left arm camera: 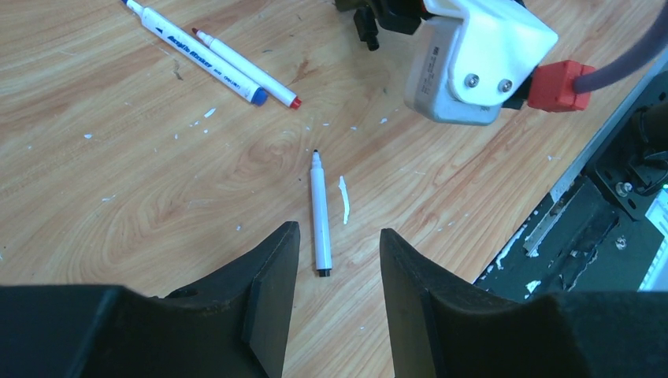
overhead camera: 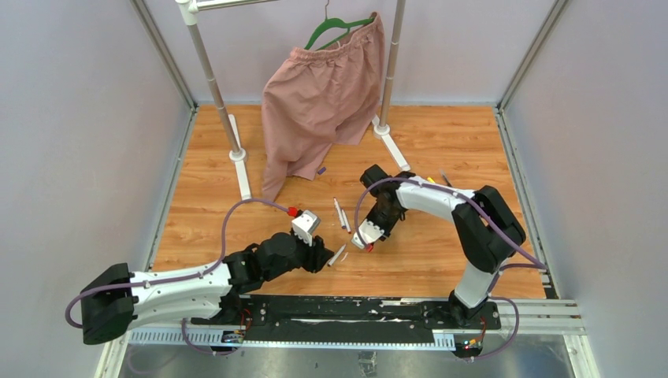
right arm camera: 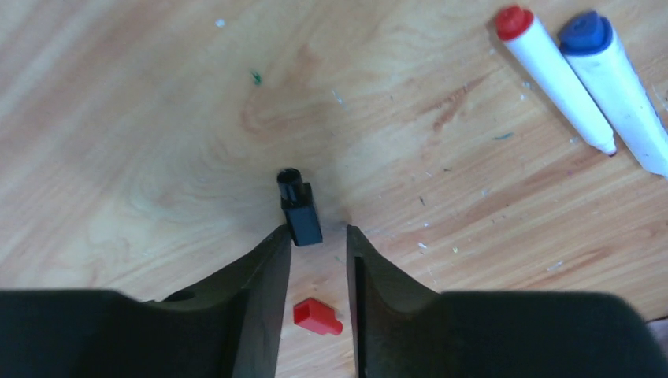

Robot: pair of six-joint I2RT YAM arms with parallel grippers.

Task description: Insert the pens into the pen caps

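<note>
A white pen (left arm camera: 321,213) with a black tip and no cap lies just beyond my left gripper, whose fingers stand apart with nothing between them. In the right wrist view a black cap (right arm camera: 302,213) lies at the fingertips of my right gripper, which is open. A small red cap (right arm camera: 315,315) lies below it. A red pen (right arm camera: 555,79) and a blue pen (right arm camera: 622,98) lie side by side at the upper right of that view.
Pink trousers (overhead camera: 323,110) hang from a rack at the back. A small dark cap (overhead camera: 321,170) lies near them. More pens (overhead camera: 432,180) lie to the right behind the right arm. The wooden table is clear at the left.
</note>
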